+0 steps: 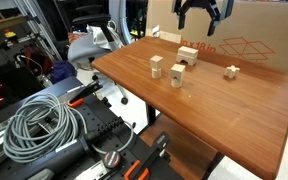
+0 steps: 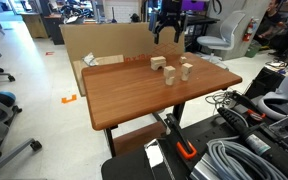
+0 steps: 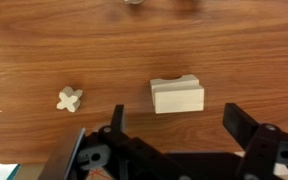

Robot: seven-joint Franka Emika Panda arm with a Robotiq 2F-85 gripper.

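Note:
My gripper [image 1: 197, 28] hangs open above the far side of the wooden table, nothing between its fingers. Straight below it in exterior view 1 lies a pale wooden block [image 1: 188, 54], apart from the fingers. The wrist view shows this block [image 3: 178, 101] between the two spread fingertips, with a second thin, notched pale edge just behind its front face. A small cross-shaped piece [image 3: 69, 99] lies to its left in that view. Two upright pale blocks, one farther left [image 1: 156, 66] and one nearer the front [image 1: 177, 75], stand on the table.
A cardboard panel [image 1: 249, 35] stands along the table's back edge. The right and front part of the table [image 1: 234, 110] is bare. On the floor side lie a coiled grey cable [image 1: 39, 125] and black rails with orange parts.

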